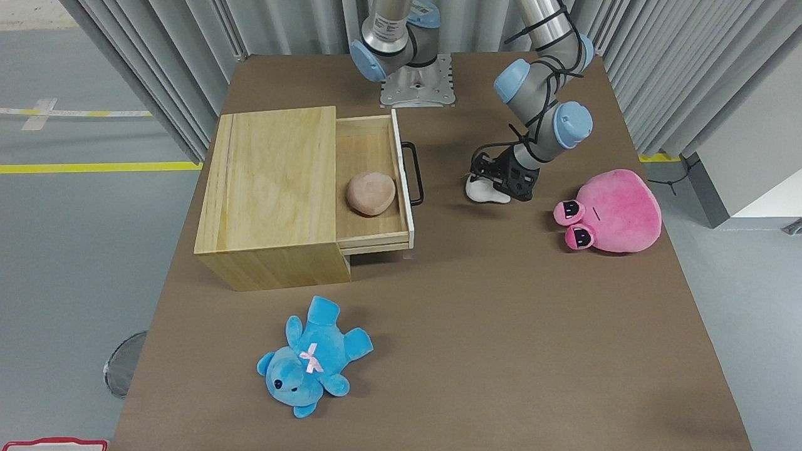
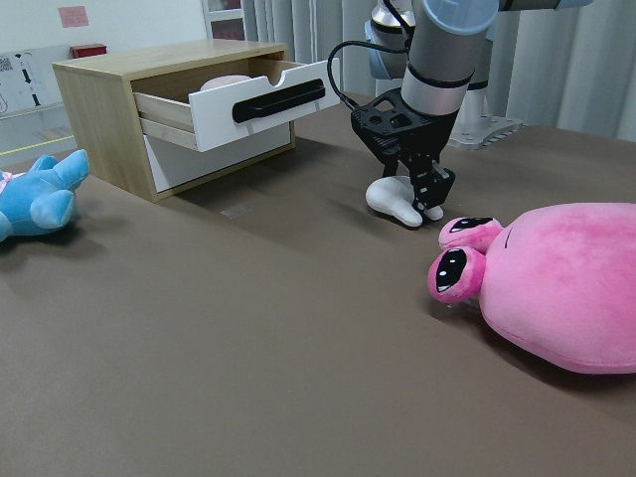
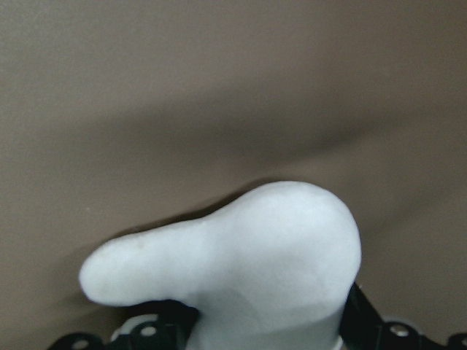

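Note:
My gripper (image 1: 502, 183) is low over the brown table, right around a white rounded object (image 3: 270, 248) with a narrow lobe, which lies on the tabletop between its fingers. In the camera left view the object (image 2: 393, 196) sits under the black gripper (image 2: 417, 179); whether the fingers are closed on it I cannot tell. A wooden cabinet (image 1: 267, 180) has its drawer pulled out, with a beige round object (image 1: 370, 193) inside.
A pink plush (image 1: 616, 210) lies close to the gripper's right. A blue teddy bear (image 1: 314, 361) lies at the front left. The drawer handle (image 1: 415, 173) faces my arm. The front middle and right of the table (image 1: 541, 338) are clear.

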